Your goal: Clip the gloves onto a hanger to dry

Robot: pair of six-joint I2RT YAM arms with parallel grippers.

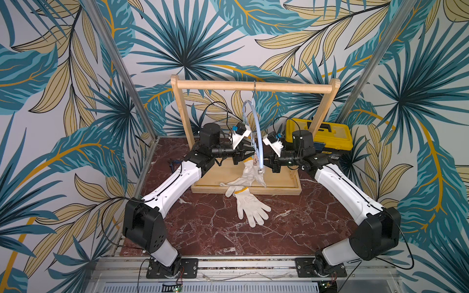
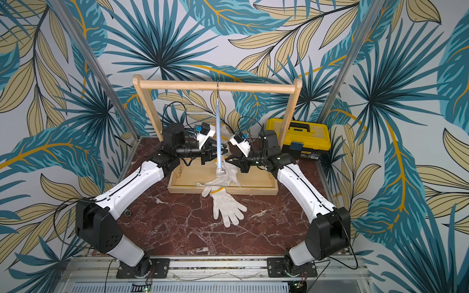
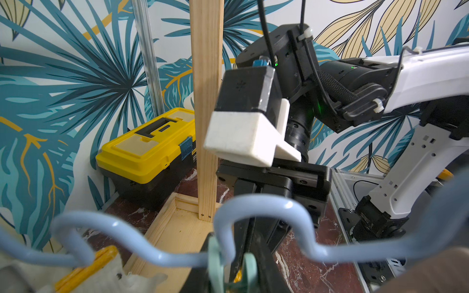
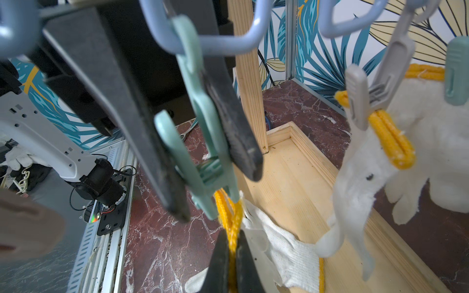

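Note:
My left gripper is shut on a green clip (image 4: 207, 112) hanging from the light-blue hanger (image 1: 257, 124); its dark fingers (image 4: 110, 117) lie on either side of the clip. Below, my right gripper is shut on the yellow cuff (image 4: 229, 210) of a white glove (image 4: 261, 239). The cuff's top edge meets the clip's lower end; whether the clip bites it cannot be told. Another glove (image 4: 415, 136) hangs on the hanger from a grey clip (image 4: 386, 73) and a second green clip (image 4: 456, 70). A further glove (image 1: 251, 207) lies on the table in front.
A wooden stand (image 1: 254, 85) carries the hanger, with its shallow wooden base (image 1: 283, 185) beneath the grippers. At the back right stands a yellow toolbox (image 1: 337, 135). The front of the marble tabletop (image 1: 303, 229) is clear on both sides of the glove.

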